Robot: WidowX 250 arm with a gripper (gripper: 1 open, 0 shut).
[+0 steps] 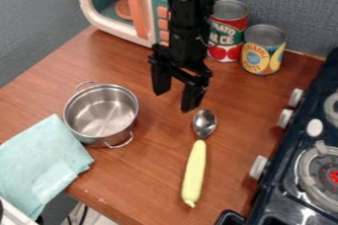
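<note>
My black gripper (177, 83) hangs over the middle of the wooden table, open, with nothing visible between its fingers. Below and to its right lies a spoon (204, 123) with a thick yellow handle. A steel pot (99, 117) with two handles stands to the left of the gripper. Behind the gripper, at the back right, stand a red-labelled can (226, 37) and a yellow-labelled can (262, 53).
A teal cloth (38, 168) lies at the left front edge. A black stove (284, 194) with knobs borders the right side. A toy microwave (114, 17) stands at the back left. The table's left middle is taken up by the steel pot.
</note>
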